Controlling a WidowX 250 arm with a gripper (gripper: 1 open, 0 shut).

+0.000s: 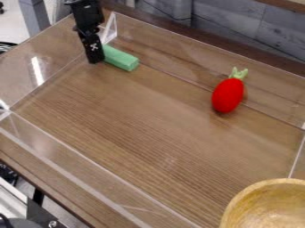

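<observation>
The gripper (95, 50), dark with white marks, reaches down from the top left to the near end of a green block (119, 57). Its fingertips are at the block's left end, partly covering it; whether they hold it cannot be told.
A red tomato-like object (227, 94) with a green top lies at the right. A yellow bowl (265, 210) sits at the lower right. The middle and lower left of the wooden table (131, 142) are clear.
</observation>
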